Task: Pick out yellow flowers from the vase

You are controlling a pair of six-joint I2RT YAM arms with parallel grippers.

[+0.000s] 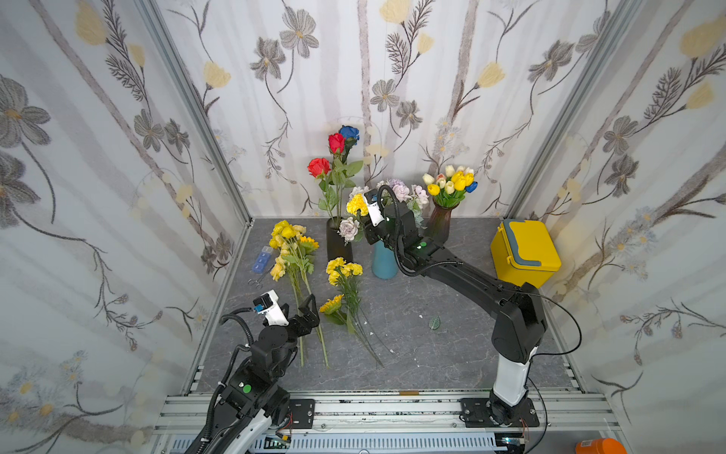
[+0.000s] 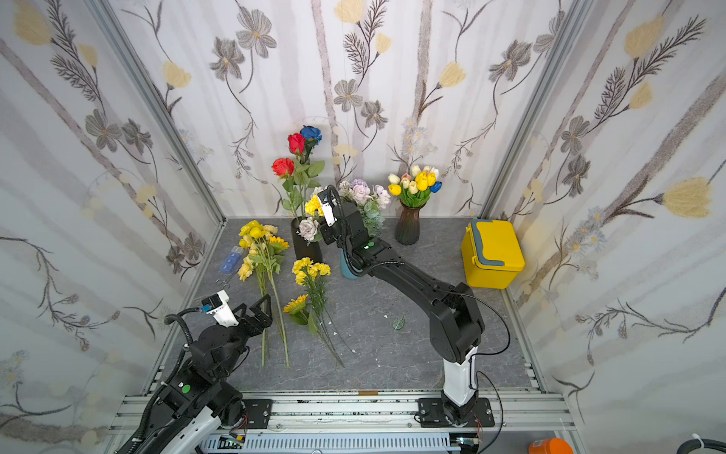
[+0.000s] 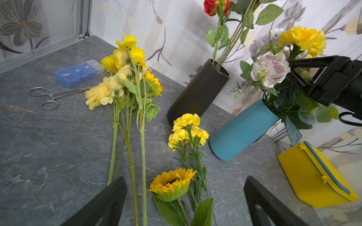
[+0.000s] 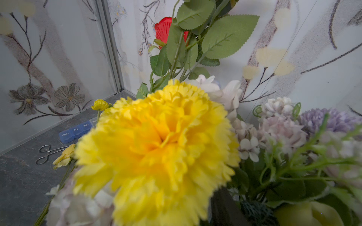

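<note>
A yellow carnation point(image 4: 158, 146) fills much of the right wrist view. In the left wrist view this yellow flower point(image 3: 304, 39) stands among pale blooms in the blue vase point(image 3: 245, 130). Just below its head, my right gripper reaches in from the right; its fingertips are partly lost among the flowers, so I cannot tell whether they touch the stem. Wide open and empty, my left gripper hangs over the table. In front of it lie a sunflower point(image 3: 173, 182), yellow carnations point(image 3: 187, 131) and a yellow bunch point(image 3: 120, 75).
A black vase point(image 3: 198, 92) with roses stands left of the blue one. Behind to the right is a brown vase point(image 1: 438, 224) of tulips. A yellow box point(image 1: 525, 253), scissors point(image 3: 52, 98) and a blue pillbox point(image 3: 75, 74) sit toward the sides. The front right table is clear but for a small green leaf.
</note>
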